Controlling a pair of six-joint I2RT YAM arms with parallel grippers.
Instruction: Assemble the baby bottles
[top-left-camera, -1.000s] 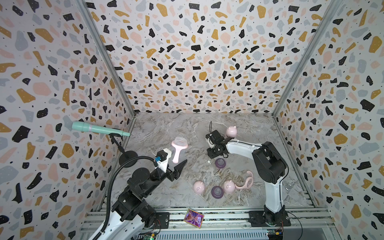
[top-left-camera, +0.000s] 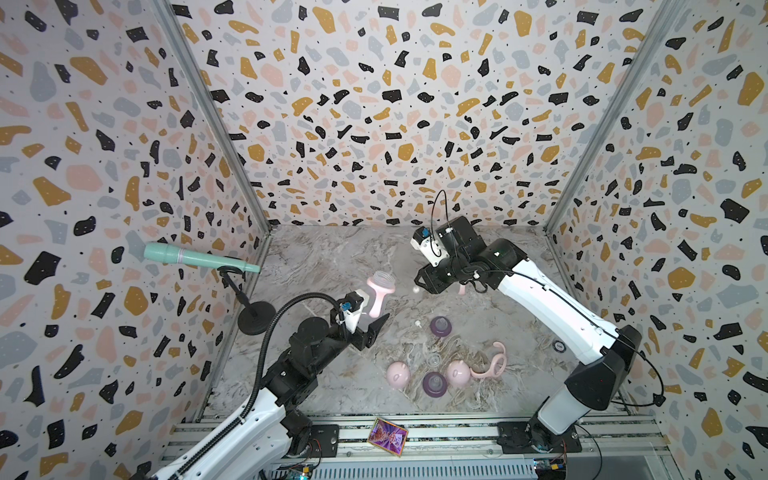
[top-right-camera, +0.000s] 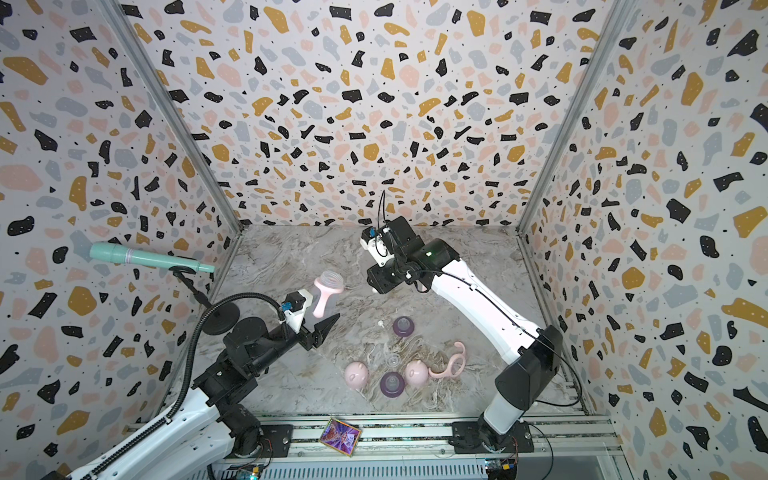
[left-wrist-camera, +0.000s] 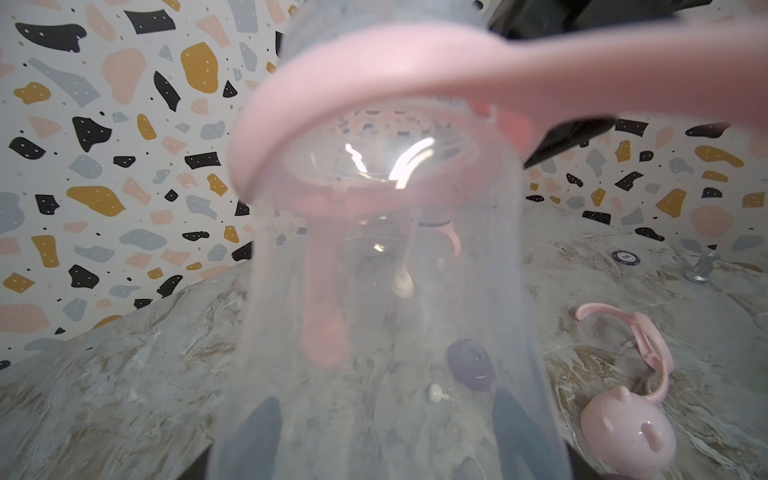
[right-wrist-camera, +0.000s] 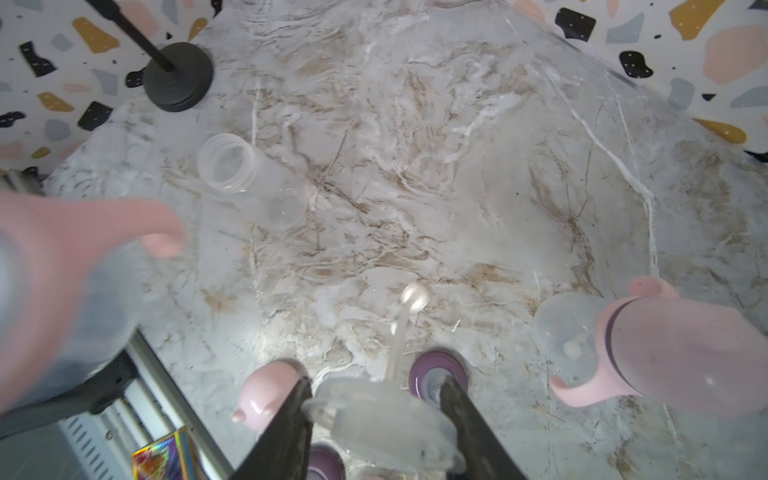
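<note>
My left gripper is shut on a clear bottle, its fingers showing through the wall. A pink handle ring sits around the bottle's neck; the bottle is held above the table, its mouth open. To the right, my right gripper holds a translucent straw piece between its fingers. The straw extends from it, ending in a white ball. In the right wrist view, a bottle with handles and a pink cap stands apart, and a clear bottle is at the upper left.
Pink caps, purple-rimmed pieces and a loose pink handle lie across the table's front middle. A dark stand with a green tube is at left. The back left of the table is clear.
The right arm has risen and swung higher, carrying the straw piece, and now covers the capped bottle behind it. The left gripper has shifted right with its bottle.
</note>
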